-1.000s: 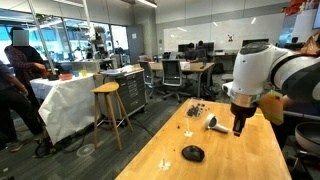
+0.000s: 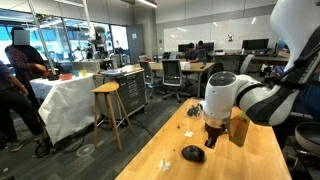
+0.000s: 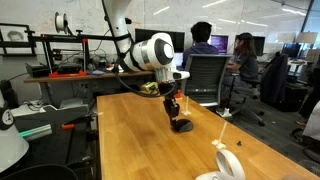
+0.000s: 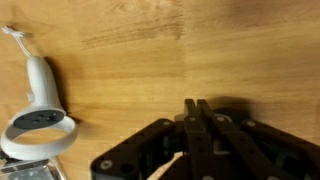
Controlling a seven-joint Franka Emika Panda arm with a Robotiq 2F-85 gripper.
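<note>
My gripper points down over the wooden table, its black fingers close together at the bottom of the wrist view. No thing shows between them. A dark rounded object (image 2: 193, 153) lies on the table just to the left of the gripper in exterior view 1. In exterior view 2 that dark object (image 3: 181, 125) rests to the lower right of the gripper (image 3: 172, 115). A white controller with a ring (image 4: 42, 105) lies left of the gripper in the wrist view. Whether the fingertips touch the table cannot be seen.
Bare table (image 2: 160, 163) stretches in front of the dark object. In exterior view 2, a white rounded thing (image 3: 226, 165) is at the lower edge and small white items (image 3: 223, 132) lie farther back. A wooden stool (image 2: 108, 105) stands off the table.
The arm has come down and to the left in exterior view 1, bringing the gripper close to the dark object. It now covers the white controller. The dark object has stayed put.
</note>
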